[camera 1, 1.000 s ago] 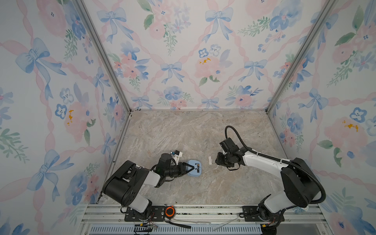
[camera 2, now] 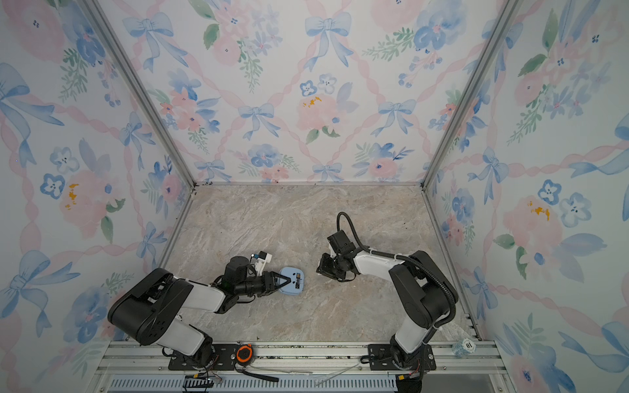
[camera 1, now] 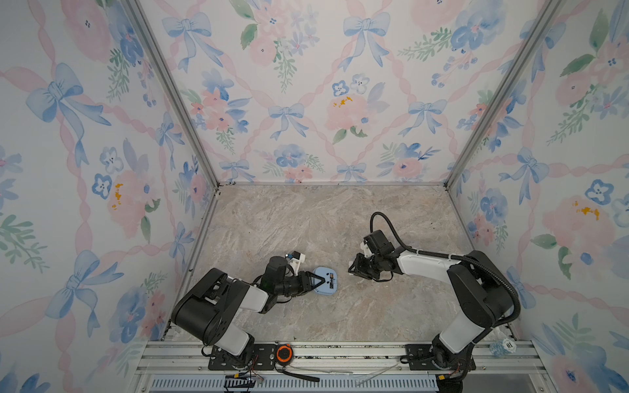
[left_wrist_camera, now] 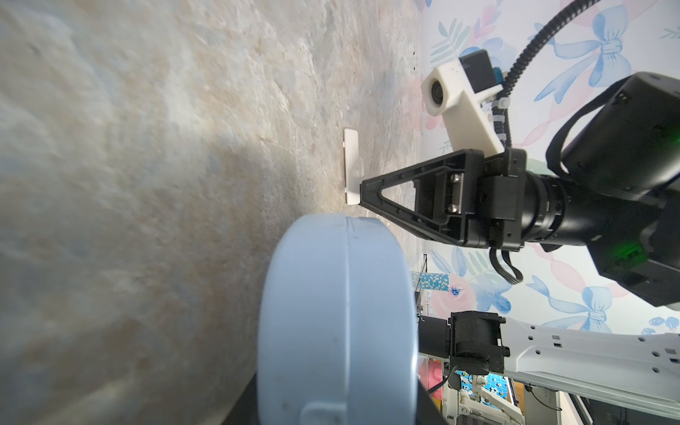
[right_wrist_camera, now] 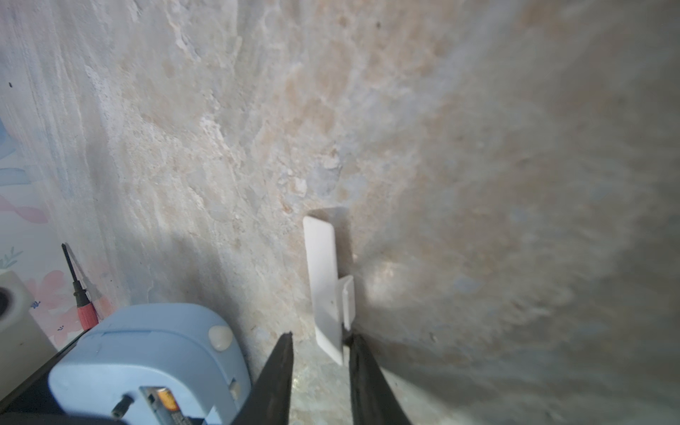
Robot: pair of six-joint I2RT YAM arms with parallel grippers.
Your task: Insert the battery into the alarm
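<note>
The light blue alarm (camera 1: pixel 325 280) is held up by my left gripper (camera 1: pixel 319 281), which is shut on it. In the right wrist view the alarm's open slot faces the camera, and a dark battery (right_wrist_camera: pixel 167 399) with a copper-coloured end lies in it. A thin white battery cover (right_wrist_camera: pixel 324 290) stands on its long edge on the table, a small tab at its side. My right gripper is part open at the cover's near end; its right fingertip is close against the cover, but contact is unclear. The left fingertip stands apart from it.
Bare marbled table (camera 1: pixel 275 209) stretches behind and around both arms. An orange-ringed round item (camera 1: pixel 283 353) sits on the front rail. A red-handled screwdriver (right_wrist_camera: pixel 85 310) shows past the alarm in the right wrist view.
My right gripper has moved left to the white cover, which it now mostly hides from the top left view. The left arm and alarm have stayed still.
</note>
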